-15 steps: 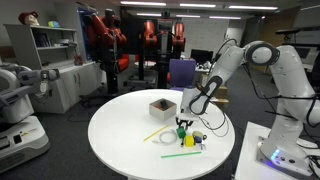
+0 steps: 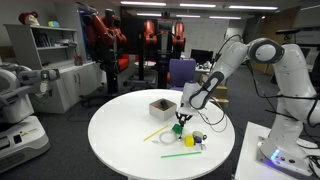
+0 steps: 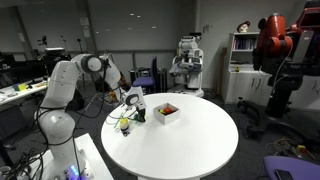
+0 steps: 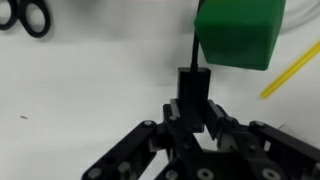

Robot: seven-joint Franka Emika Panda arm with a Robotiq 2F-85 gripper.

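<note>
In the wrist view my gripper is shut on a dark block-like thing (image 4: 193,84), with a thin dark stem running up from it. A green block (image 4: 240,28) lies just above and right of the held thing; the stem passes along its left edge. Exterior view 1 has my gripper (image 2: 184,116) low over the table, close to the green block (image 2: 178,129). What the held thing is cannot be told from these frames.
Black scissors (image 4: 32,14) lie at upper left in the wrist view, a yellow stick (image 4: 289,69) at right. A yellow object (image 2: 188,141), a green stick (image 2: 181,155) and a grey box (image 2: 163,108) share the white table (image 2: 115,138). Its left side is clear.
Over the last second the arm's lower end has shifted slightly in exterior view 1. The green block appears a little farther up and left.
</note>
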